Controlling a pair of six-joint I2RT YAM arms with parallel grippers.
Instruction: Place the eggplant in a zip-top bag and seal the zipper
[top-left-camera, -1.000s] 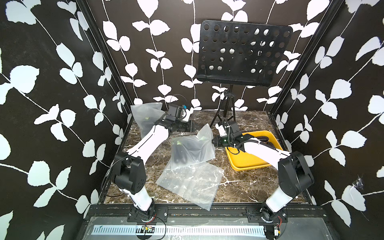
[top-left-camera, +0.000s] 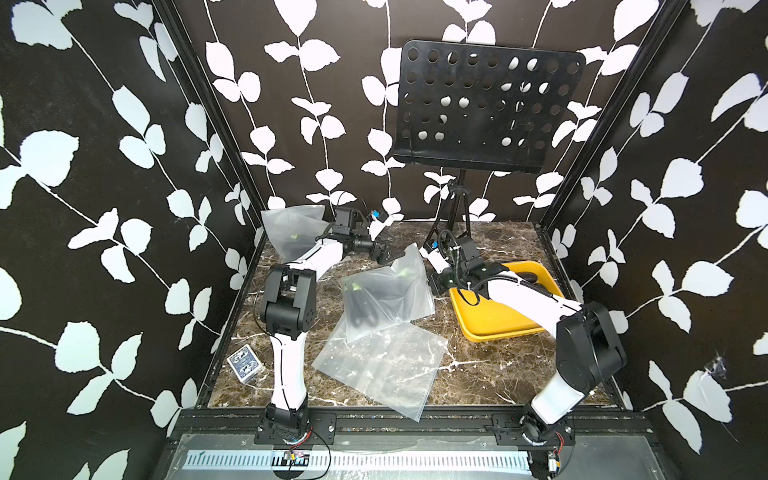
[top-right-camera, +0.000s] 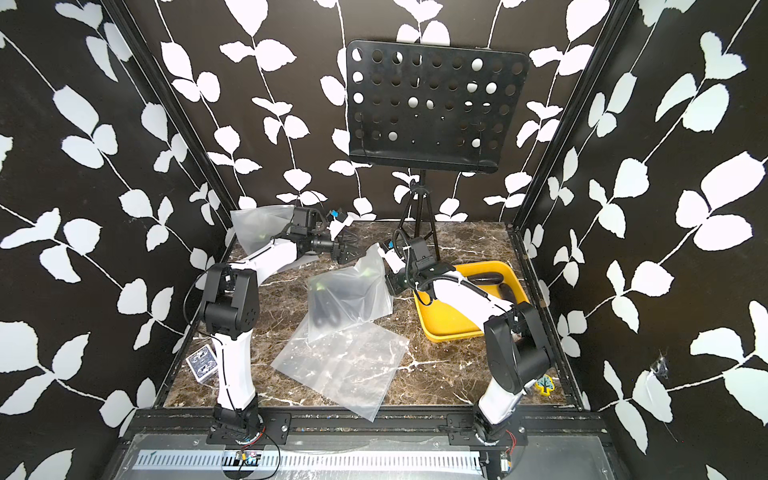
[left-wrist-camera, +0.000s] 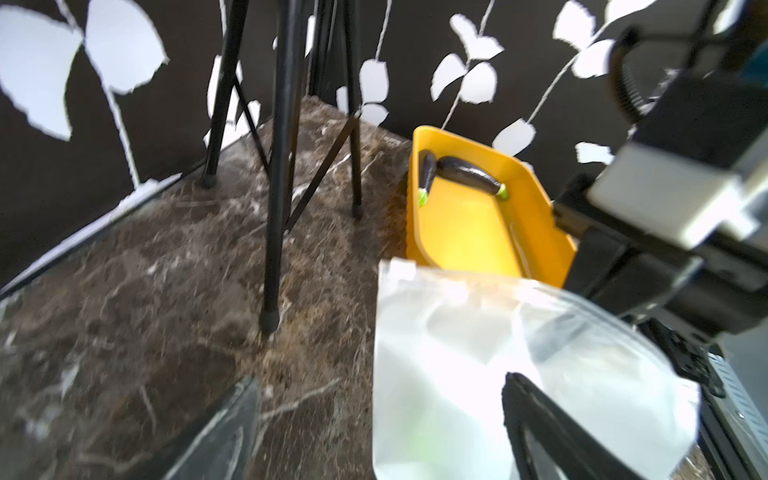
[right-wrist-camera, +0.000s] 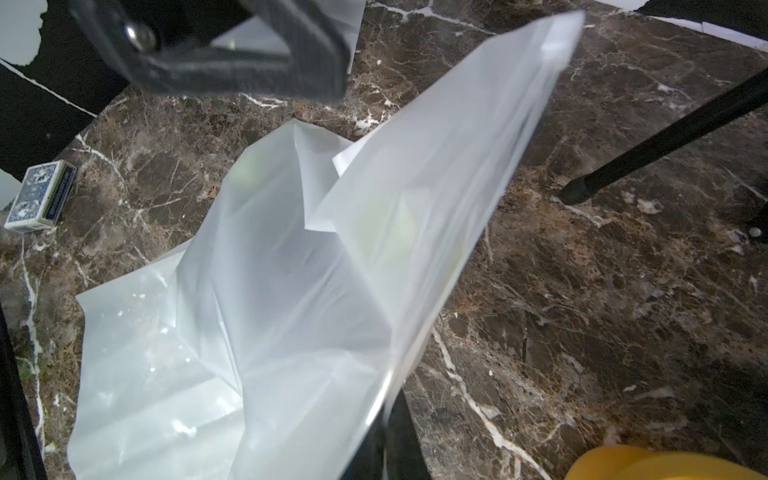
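Note:
A translucent zip bag (top-left-camera: 384, 292) lies mid-table with a dark eggplant (top-right-camera: 326, 308) and green stem showing through it. My right gripper is shut on the bag's zipper edge, lifting that side so the top corner stands up. My left gripper is open just left of that raised edge; in its wrist view the bag stands between the fingers and beyond the right one, with the zipper strip facing the gripper. The right wrist view shows part of the left gripper above the bag.
A flat empty bag (top-left-camera: 384, 368) lies in front, another (top-left-camera: 284, 228) back left. The yellow tray (top-right-camera: 440, 320) with eggplants (left-wrist-camera: 472, 174) is at right, the music stand (left-wrist-camera: 272, 264) behind, a card box (right-wrist-camera: 36, 192) front left.
My left arm has swung toward the middle, bringing its gripper closer to the bag's raised corner. The right gripper and held bag edge have risen slightly.

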